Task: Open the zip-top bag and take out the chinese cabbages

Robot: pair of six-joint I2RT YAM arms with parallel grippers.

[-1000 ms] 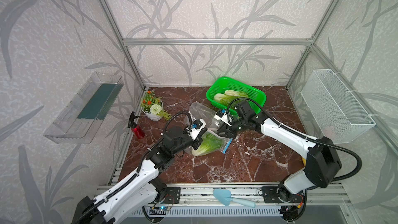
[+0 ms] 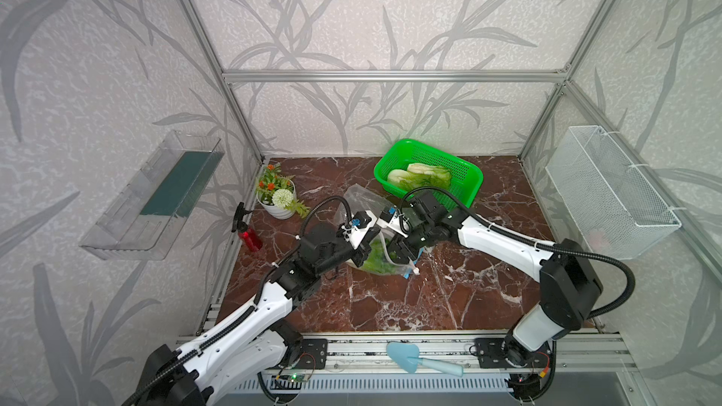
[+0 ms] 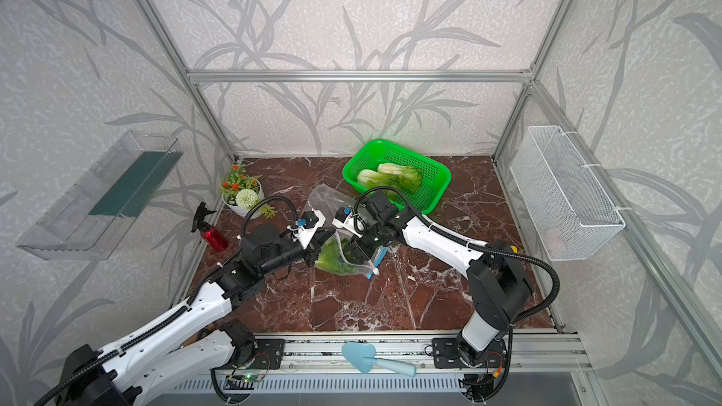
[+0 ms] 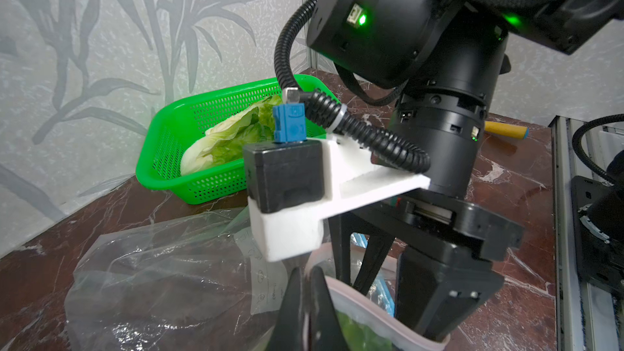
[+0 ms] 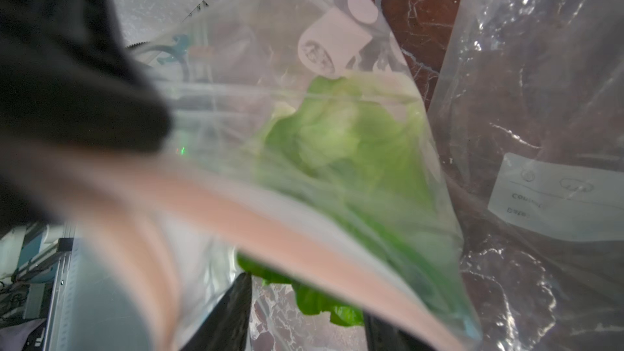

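Note:
A clear zip top bag (image 5: 273,221) with a green cabbage (image 5: 344,143) inside lies mid-table between both arms. Its pale rim stands spread apart, and a blue zip strip (image 4: 384,300) shows behind it. My left gripper is shut on the rim, a thin pinkish edge showing at its fingertips. At the mouth, my right gripper has its fingers apart, pointing into the bag. Leaves show beyond the gap between those fingers, with nothing gripped. From above, the arms hide much of the mouth.
A green basket (image 2: 466,180) at the back holds pale cabbages (image 2: 417,176). An empty clear bag (image 4: 169,279) lies flat behind the filled one. A potted plant (image 2: 278,199) and a red spray bottle (image 2: 249,237) stand left. A light blue trowel lies at the front edge of the table.
My right gripper has moved left and toward the front, into the bag's mouth. The rim has spread and lifted over the cabbage, covering more of it. The left arm has barely moved.

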